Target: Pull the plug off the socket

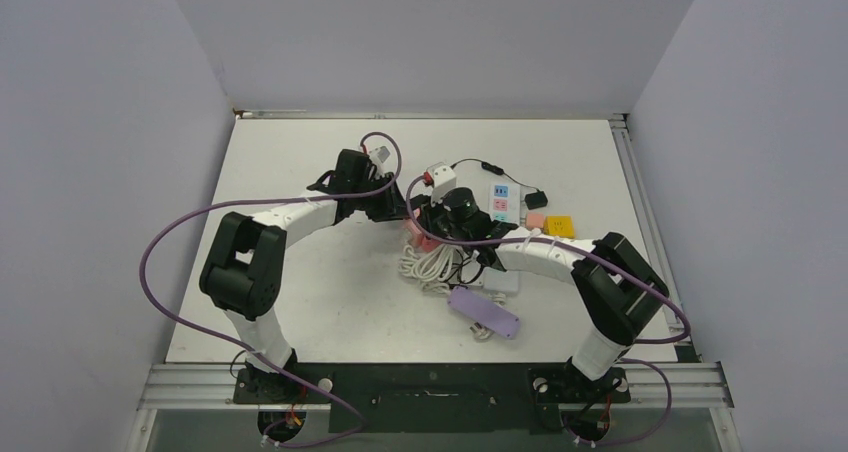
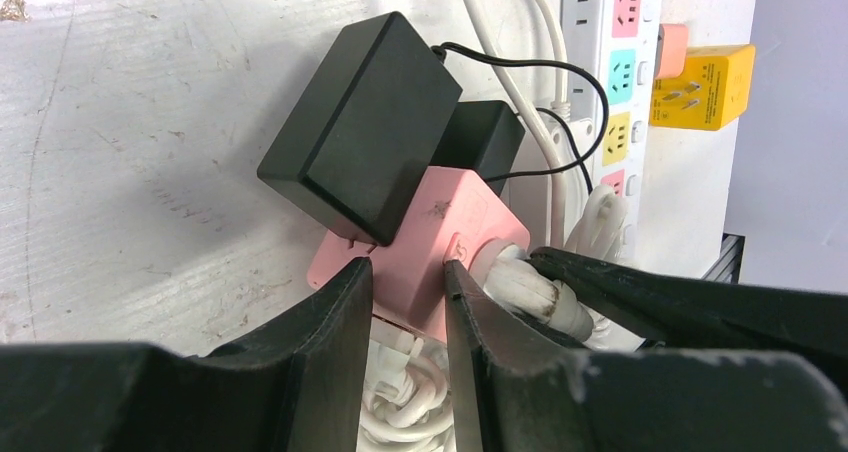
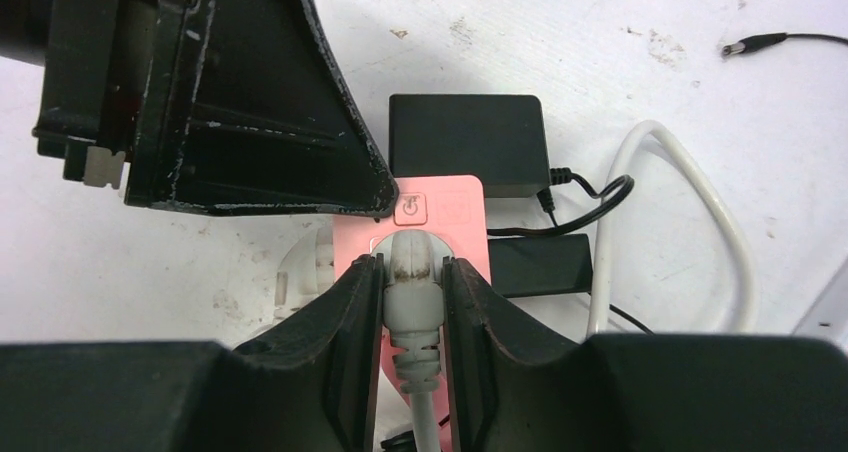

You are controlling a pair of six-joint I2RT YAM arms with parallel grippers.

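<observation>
In the left wrist view a pink socket block (image 2: 440,222) is pinched in my left gripper, which is shut on it. A white plug (image 2: 530,292) sticks out of the block's right face, its prongs hidden. From the right, my right gripper is shut on this plug (image 3: 412,302), one finger on each side of its body. The round recess of the pink block (image 3: 440,204) surrounds the plug's head in the right wrist view; no gap shows clearly between them. From above, the arms mostly cover plug and block.
A black adapter (image 3: 468,142) sits against the pink block. Coiled white cable (image 1: 433,264) and a purple power strip (image 1: 484,313) lie in front. On the right are a white power strip (image 2: 590,82) and a yellow block (image 2: 702,87). The table's left side is clear.
</observation>
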